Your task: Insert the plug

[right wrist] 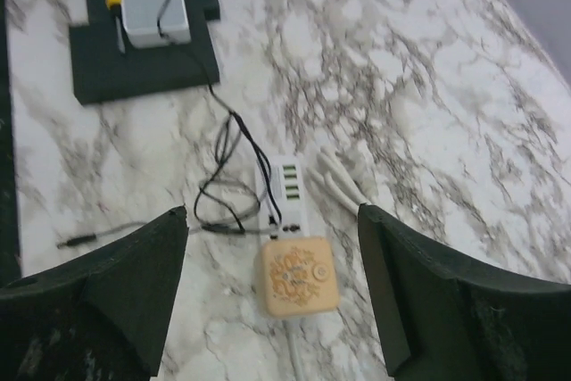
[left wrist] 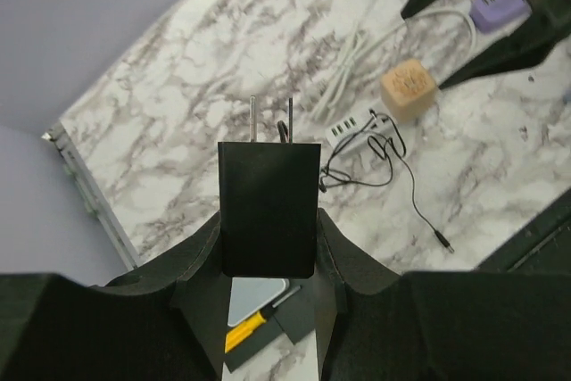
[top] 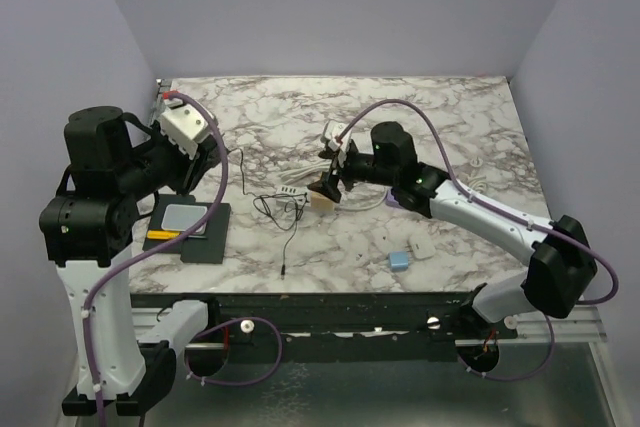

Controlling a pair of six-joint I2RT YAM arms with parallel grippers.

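Observation:
My left gripper is shut on a black plug adapter [left wrist: 268,202], its two prongs pointing away from the fingers; from above it is raised at the left [top: 200,162]. A white power strip [right wrist: 285,185] lies mid-table, its end under a wood-coloured cube [right wrist: 300,274] and partly crossed by the adapter's thin black cable [left wrist: 412,198]. My right gripper hangs over the cube with its fingers apart and nothing visibly held.
A dark board [right wrist: 134,64] with a silver case and yellow screwdriver lies at left. White cable coils [right wrist: 339,176] lie behind the strip; a blue block [top: 398,260] is front right. The back of the table is clear.

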